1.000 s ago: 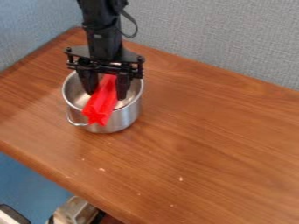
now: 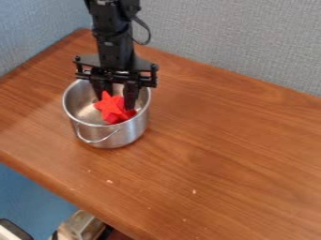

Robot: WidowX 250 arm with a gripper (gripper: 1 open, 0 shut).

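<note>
A steel pot (image 2: 88, 127) with a wire handle stands on the left part of the wooden table. A red star-shaped object (image 2: 113, 108) lies inside it. My black gripper (image 2: 116, 92) reaches down into the pot from above, its fingers on either side over the red object. Whether it grips the object is hard to tell.
The table to the right of the pot is clear. A grey textured wall runs behind it. At the lower left are the table's edge and some metal hardware (image 2: 83, 227) below it.
The red object has gone from hanging over the pot's front to lying lower inside it. My gripper has shifted slightly, and the pot has moved a little left and forward.
</note>
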